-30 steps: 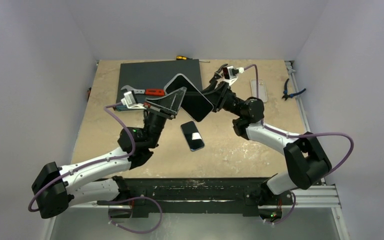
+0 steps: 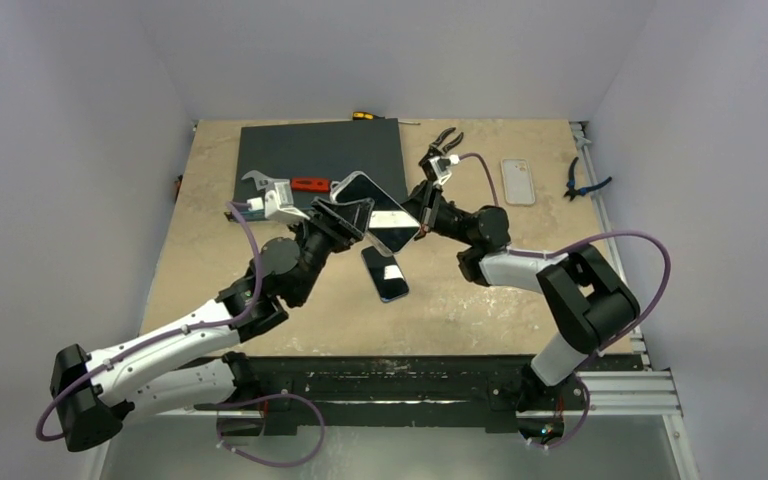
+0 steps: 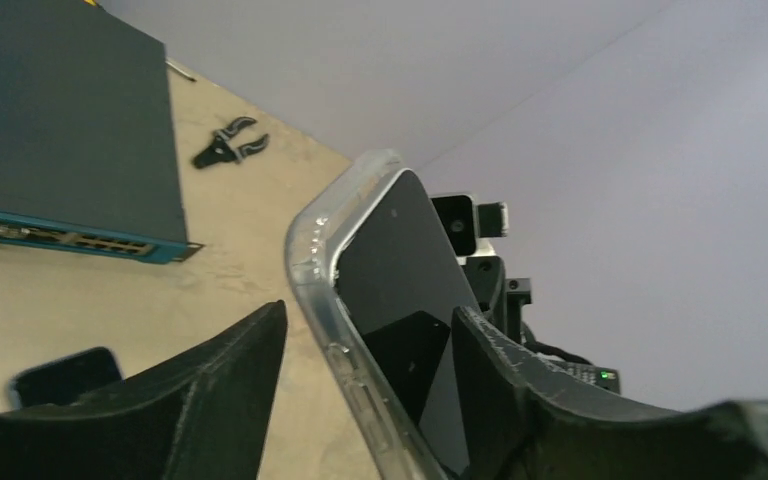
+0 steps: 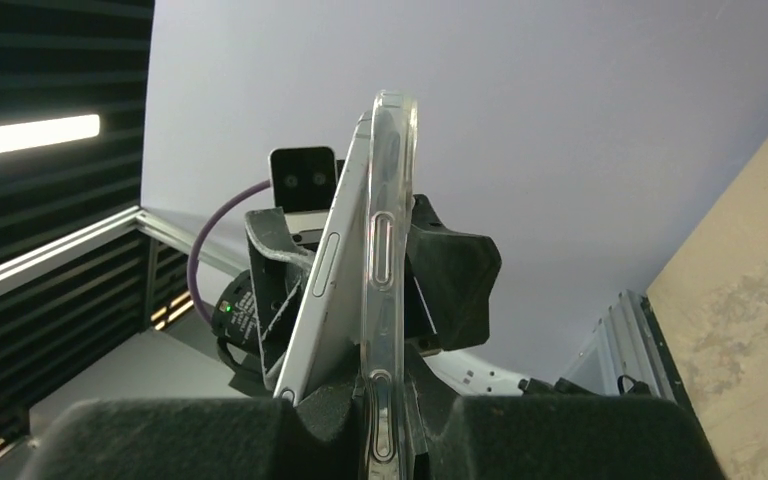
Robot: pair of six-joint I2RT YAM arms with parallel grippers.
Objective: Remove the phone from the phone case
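The silver phone (image 4: 327, 262) and its clear case (image 4: 387, 170) are held upright in the air; in the right wrist view the phone leans away from the case toward its lower end. My right gripper is shut on the clear case. My left gripper is part open, its fingers at the near edge of the phone and case (image 2: 378, 215), the left wrist view showing the case rim between them. Whether it touches the phone is unclear.
Another phone (image 2: 385, 275) lies below on the table. A dark panel (image 2: 315, 145) with a wrench, pliers (image 2: 585, 185), a screwdriver and a white case (image 2: 518, 182) lie around. The front table (image 2: 440, 320) is clear.
My right arm has shifted left and turned, tilting the phone and case. My left gripper has rotated and moved slightly, its wrist now more upright.
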